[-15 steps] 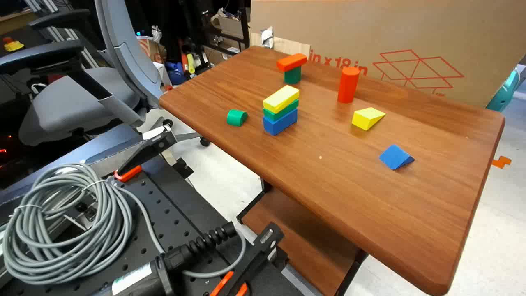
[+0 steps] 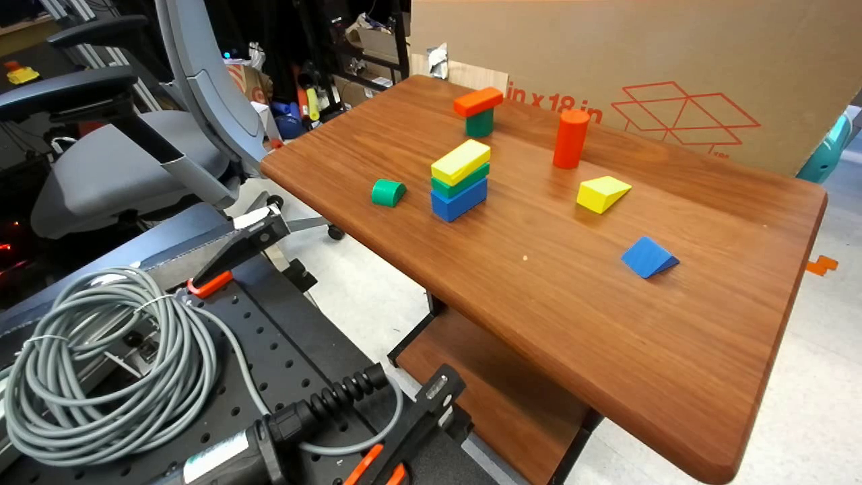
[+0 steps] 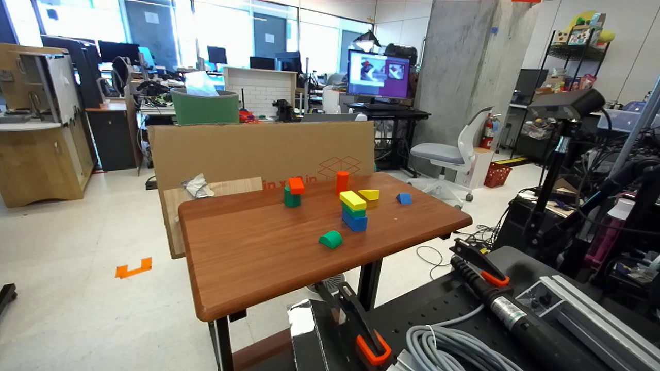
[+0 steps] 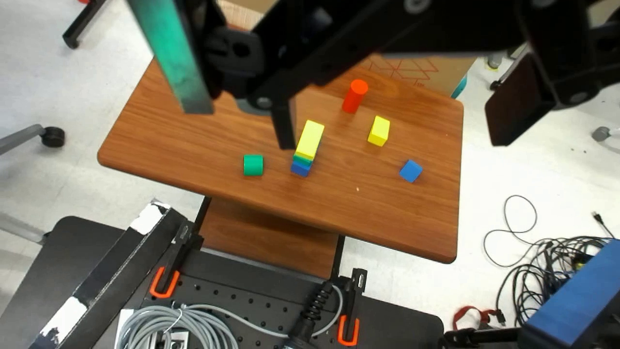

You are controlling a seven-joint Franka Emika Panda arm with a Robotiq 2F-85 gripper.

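Only the wrist view shows my gripper; its dark fingers (image 4: 517, 107) stand wide apart, holding nothing, high above the table. On the wooden table (image 2: 566, 323) a yellow block (image 2: 462, 162) tops a green block (image 2: 460, 181) and a blue block (image 2: 460, 201). To the left of this stack lies a green half-round block (image 2: 388, 193). Farther back, an orange block (image 2: 478, 102) rests across a green block (image 2: 480, 124). An orange-red cylinder (image 2: 570, 141) stands upright. A yellow wedge (image 2: 602, 195) and a blue wedge (image 2: 649, 258) lie to the right.
Bare tabletop lies at the front and right. A large cardboard sheet (image 2: 687, 73) stands behind the table. Across a gap in front is a black perforated bench (image 2: 267, 347) with coiled grey cable (image 2: 194, 364) and clamps. An office chair (image 2: 145, 153) stands at the left.
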